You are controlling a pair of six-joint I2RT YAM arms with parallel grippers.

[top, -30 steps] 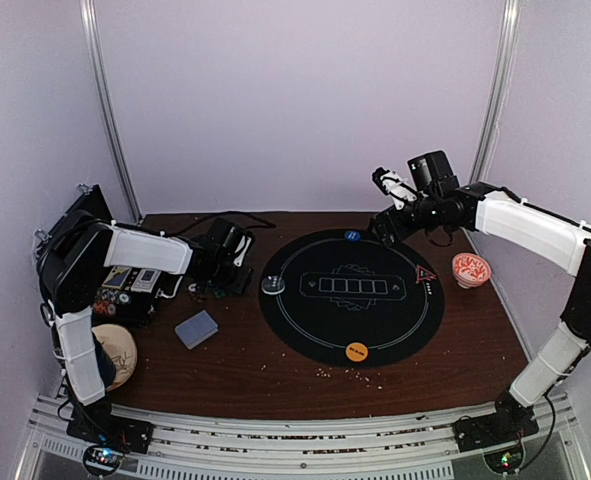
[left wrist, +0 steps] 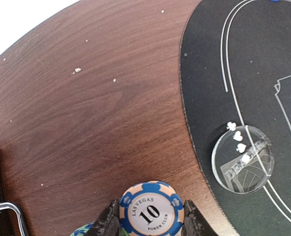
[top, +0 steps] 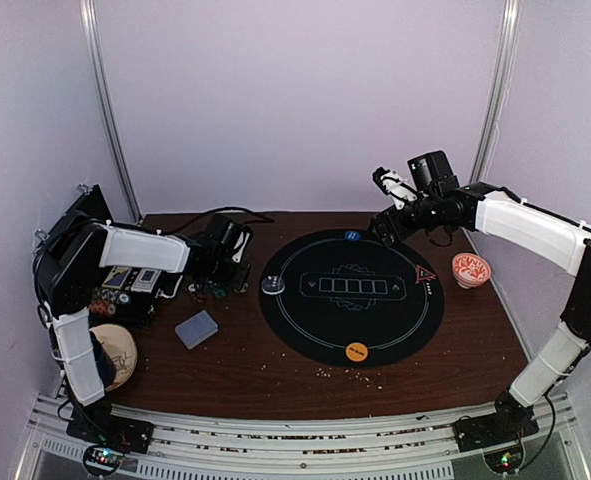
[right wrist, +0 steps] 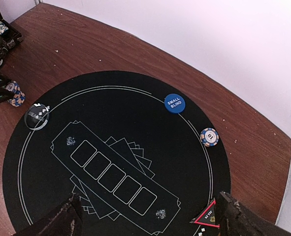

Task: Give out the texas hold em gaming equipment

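My left gripper is shut on a blue-and-white 10 poker chip (left wrist: 150, 208), with something green beside it at the bottom of the left wrist view, just left of the round black mat (top: 351, 330). The clear dealer button (left wrist: 242, 158) lies on the mat's left rim. A blue small blind button (right wrist: 175, 103), a blue-white chip (right wrist: 209, 136) and a red triangle marker (right wrist: 206, 214) lie on the mat, with an orange button (top: 356, 351) at its front. My right gripper stands open above the mat's back right, nothing visible between its fingers.
An open case (top: 121, 303) stands at the left. A blue card deck (top: 196, 329) lies in front of it, near a round wooden object (top: 117, 350). A red-patterned bowl (top: 471, 268) is at the right. The front middle table is mostly clear, with small crumbs.
My left gripper has shifted very slightly near the mat's left side. The right arm and the things on the mat look unchanged.
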